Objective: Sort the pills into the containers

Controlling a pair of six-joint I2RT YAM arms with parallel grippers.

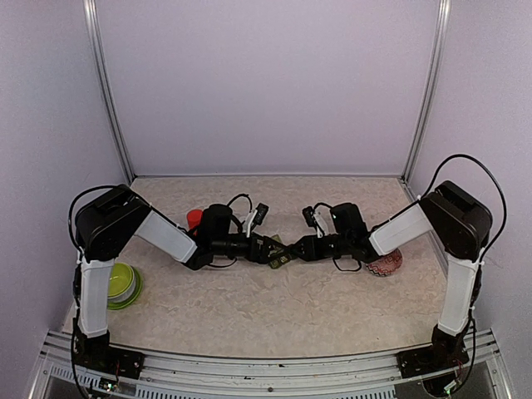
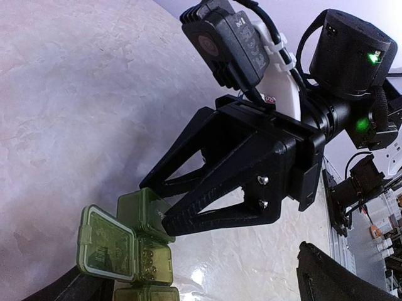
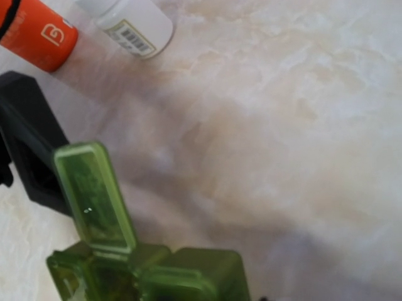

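Note:
A green translucent pill box [image 2: 146, 266] with several compartments sits mid-table between my two grippers. One lid [image 2: 107, 244] stands raised, and small round pills [image 2: 149, 263] show in the compartment beside it. In the left wrist view, my left gripper is open, one finger at the box's left side and the other far to the right. My right gripper has its fingertips parted at a closed compartment at the box's far end; contact is hard to judge. The right wrist view shows the box [image 3: 201, 269] at the bottom, the raised lid [image 3: 94, 197] leaning near a black left finger.
An orange container [image 3: 41, 34] and a white bottle [image 3: 135, 28] stand beyond the box. Green bowls and plates [image 1: 125, 287] are at the left, with a red patterned dish [image 1: 385, 263] by the right arm. The front of the table is clear.

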